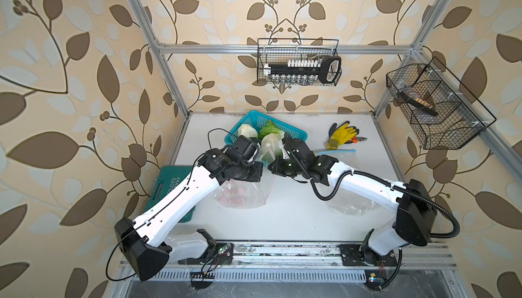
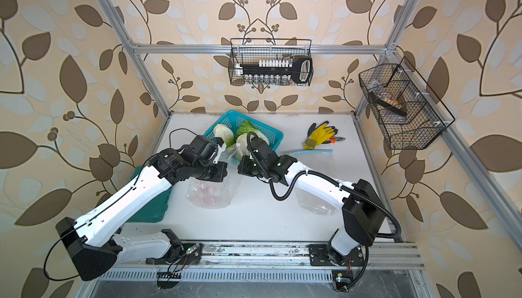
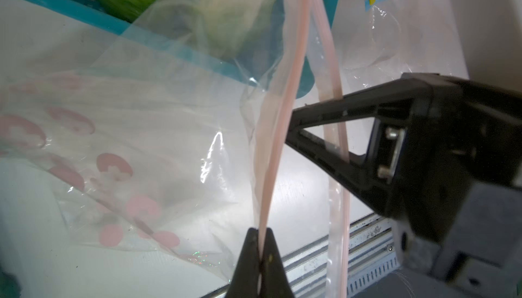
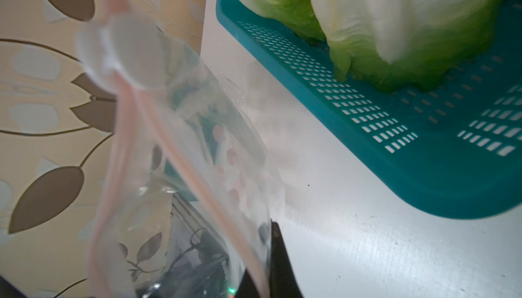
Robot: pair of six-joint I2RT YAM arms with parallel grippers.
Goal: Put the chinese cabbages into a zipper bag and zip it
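Note:
A clear zipper bag (image 3: 136, 151) with pink spots and pink zipper strips hangs between my grippers over the table. My left gripper is shut on one pink strip. My right gripper, facing it, is shut on the bag's strip at the bottom of the right wrist view, a white slider (image 4: 136, 53) standing farther along it. The chinese cabbages (image 4: 402, 26) lie in the teal basket (image 4: 380, 173) behind the bag.
Another clear bag (image 1: 350, 200) with a blue strip lies at the right, below yellow gloves (image 1: 342, 133). A green plastic case (image 1: 163, 189) is at the left. The front middle of the table is clear.

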